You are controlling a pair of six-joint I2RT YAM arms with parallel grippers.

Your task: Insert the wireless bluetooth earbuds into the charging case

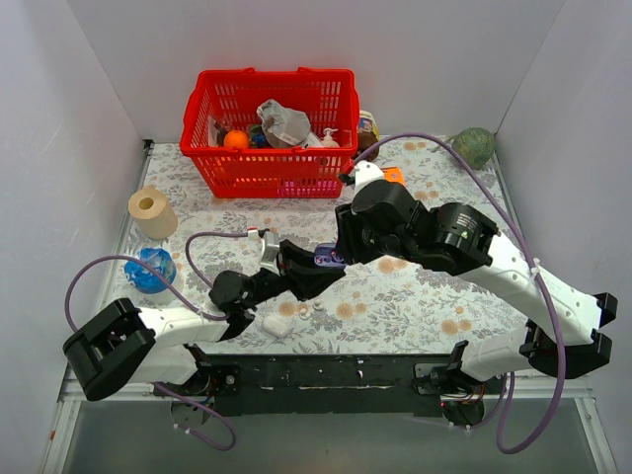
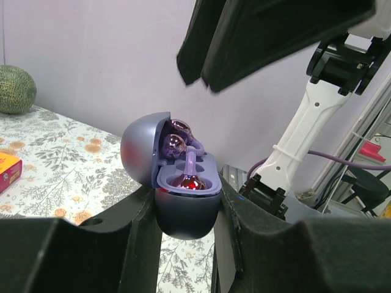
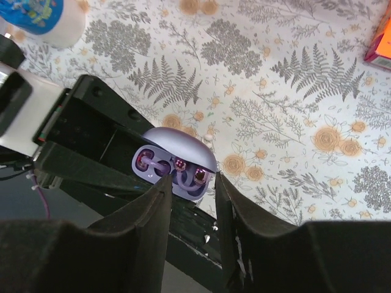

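My left gripper [image 1: 314, 267] is shut on the open charging case [image 2: 183, 201], held upright with its lid [image 2: 143, 146] tilted back. Purple earbuds [image 2: 177, 143] sit in and on the case's cradle, at least one of them looking askew in the left wrist view. My right gripper is just above the case, its dark fingers hanging over it in the left wrist view; nothing shows held between them, and how far apart they stand is hard to tell.
A red basket [image 1: 269, 178] of items stands at the back. An orange box [image 1: 393, 175], a melon [image 1: 474, 147], a tape roll [image 1: 152, 212] and a blue object [image 1: 148, 273] lie around the patterned table [image 1: 434, 316]. Small white items lie below the left gripper.
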